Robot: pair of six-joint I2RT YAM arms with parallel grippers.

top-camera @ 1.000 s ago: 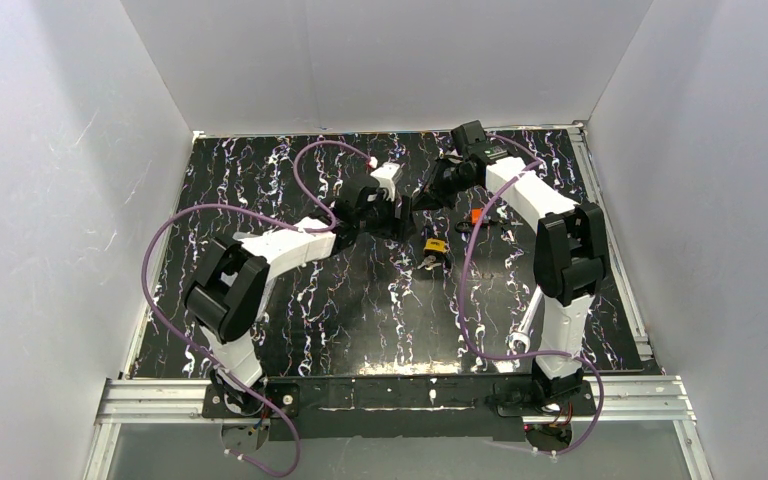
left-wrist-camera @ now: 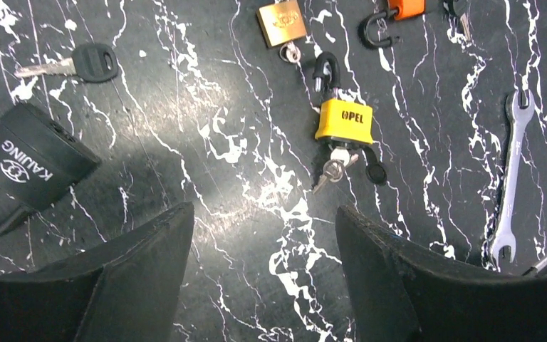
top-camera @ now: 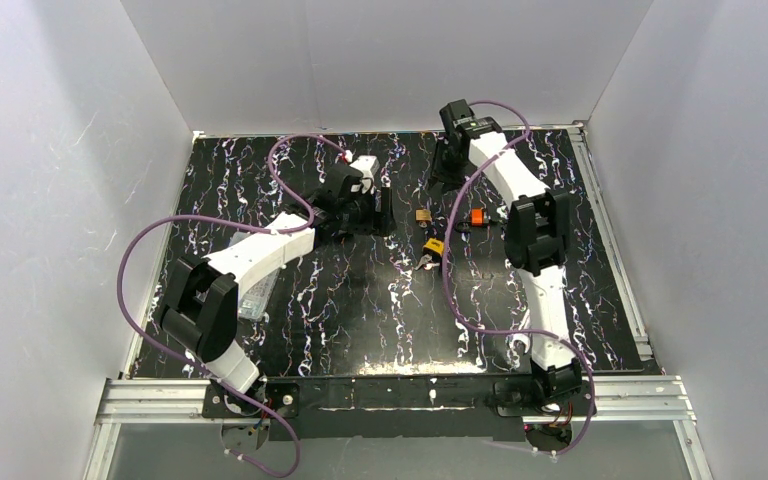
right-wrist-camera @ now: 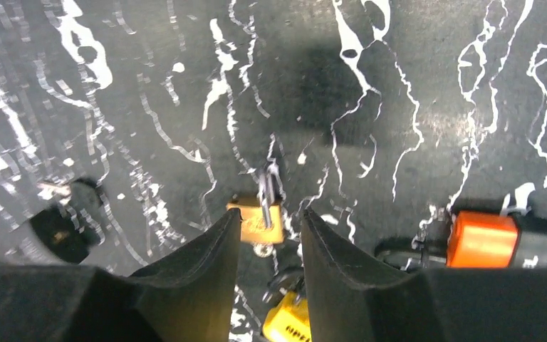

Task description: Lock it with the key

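A brass padlock [top-camera: 422, 216] [left-wrist-camera: 282, 24] [right-wrist-camera: 261, 221] with a key ring at its base lies on the marble board. A yellow padlock [top-camera: 433, 247] [left-wrist-camera: 344, 120] with keys is below it, an orange padlock [top-camera: 478, 217] [left-wrist-camera: 407, 7] to its right. A black KAIJING padlock [left-wrist-camera: 32, 157] and a loose black-headed key [left-wrist-camera: 94, 63] show in the left wrist view. My left gripper, left of the locks, has its fingers apart, nothing between them. My right gripper is open above the board, behind the brass padlock.
A wrench [left-wrist-camera: 514, 157] lies at the right of the left wrist view. A pale tray [top-camera: 258, 295] is at the board's left, partly under my left arm. The front middle of the board is clear.
Both grippers have drawn apart from the brass padlock: the left toward the left, the right toward the back, uncovering the padlock in the top view.
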